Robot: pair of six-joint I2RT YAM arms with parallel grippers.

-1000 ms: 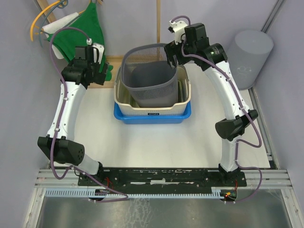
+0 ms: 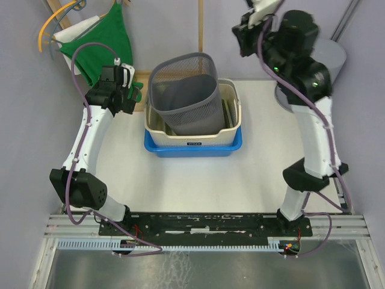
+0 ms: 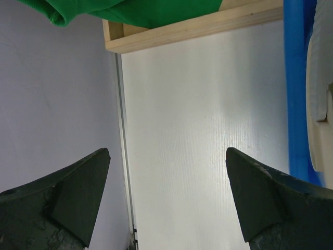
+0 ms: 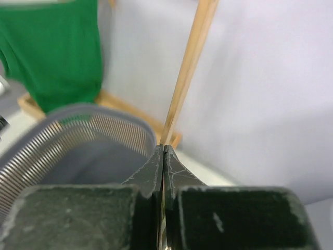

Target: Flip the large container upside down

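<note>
The large grey mesh basket (image 2: 207,117) leans with its mouth facing up, resting inside a cream container (image 2: 236,123) in the top view. Raised to the right of it, blurred in the top view, my right gripper (image 2: 237,39) is apart from the rim. In the right wrist view the right fingers (image 4: 78,213) meet with nothing between them, and the basket's rim (image 4: 88,109) lies beyond them at left. My left gripper stands open left of the containers, above bare white table, holding nothing.
A blue tub (image 2: 195,150) surrounds the cream container. Green cloth (image 2: 111,45) hangs at the back left over a wooden tray (image 3: 192,31). A grey bin (image 2: 331,57) is partly hidden behind the right arm. The front table (image 2: 174,189) is clear.
My right gripper has shut and risen up and right, away from the basket rim it was around. Its fingers missed the rim of the grey mesh basket as they closed, and came away empty. The basket has tipped slightly left. The left arm has shifted slightly.
</note>
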